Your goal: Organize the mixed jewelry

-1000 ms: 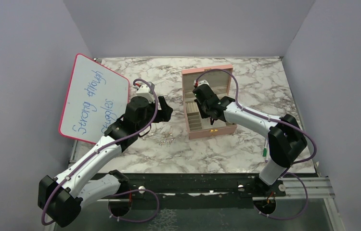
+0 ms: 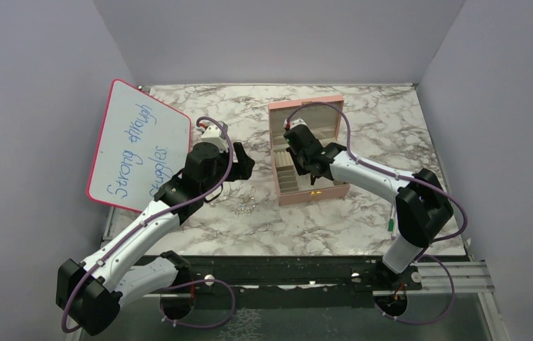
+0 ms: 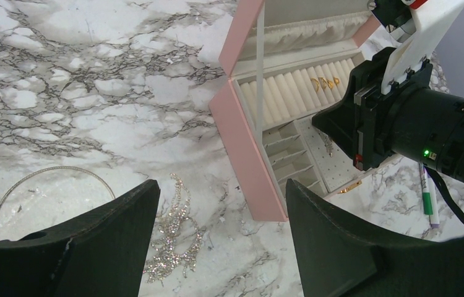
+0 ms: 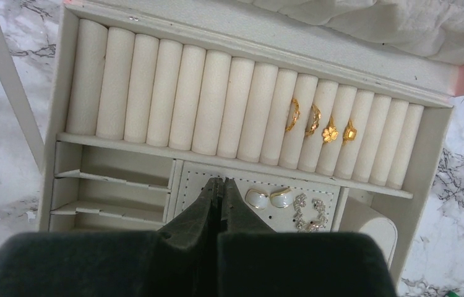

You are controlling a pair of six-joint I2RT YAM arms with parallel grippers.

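The pink jewelry box stands open. Gold rings sit in its roll slots; white earrings and a sparkly piece lie on its padded panel. My right gripper is shut over that panel, nothing visible between its fingertips. My left gripper is parted over the marble table left of the box, nothing seen between its fingers. Below it lie tangled sparkly chains and a large loop necklace.
A whiteboard with blue writing lies at the left. Markers lie right of the box. The marble table is clear behind and in front.
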